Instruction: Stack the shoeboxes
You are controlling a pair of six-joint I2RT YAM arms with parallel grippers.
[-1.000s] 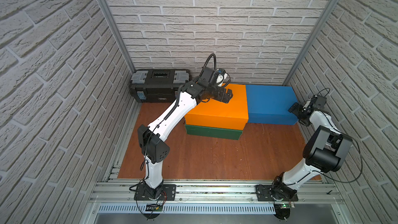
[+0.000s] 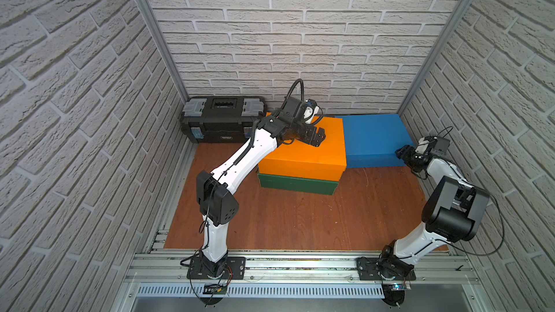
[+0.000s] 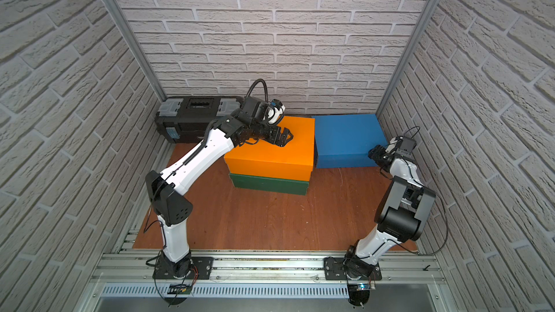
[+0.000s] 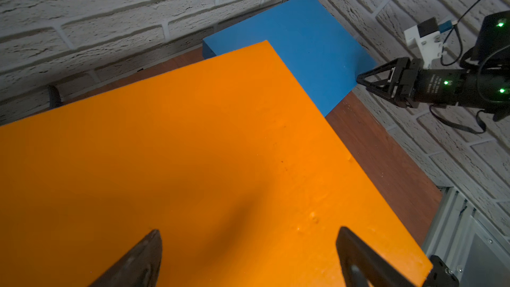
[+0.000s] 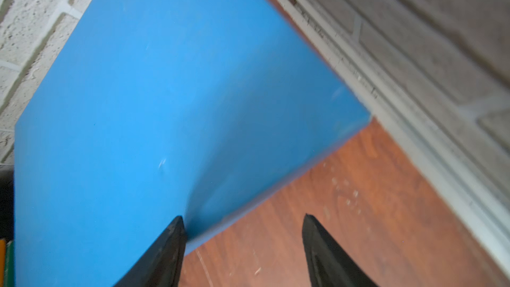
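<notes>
An orange shoebox (image 2: 306, 160) lies on top of a green shoebox (image 2: 297, 183) near the middle of the floor. To its right sits a blue shoebox (image 2: 375, 133) against the back wall. Over the orange lid hangs my left gripper (image 2: 317, 137), open, its fingers (image 4: 139, 257) apart with nothing between them. My right gripper (image 2: 399, 152) is at the blue box's front right corner. In the right wrist view one finger (image 5: 169, 247) meets the near edge of that box; the other finger (image 5: 323, 244) stands apart over floor. Whether the box is pinched cannot be told.
A black toolbox (image 2: 222, 118) stands at the back left. The brick side wall (image 2: 491, 109) is close to my right arm. Wooden floor (image 2: 289, 222) in front of the boxes is free.
The blue box has moved slightly toward the back wall. My right gripper has shifted a little to the left against its corner. My left arm has barely moved; the orange and green boxes have not.
</notes>
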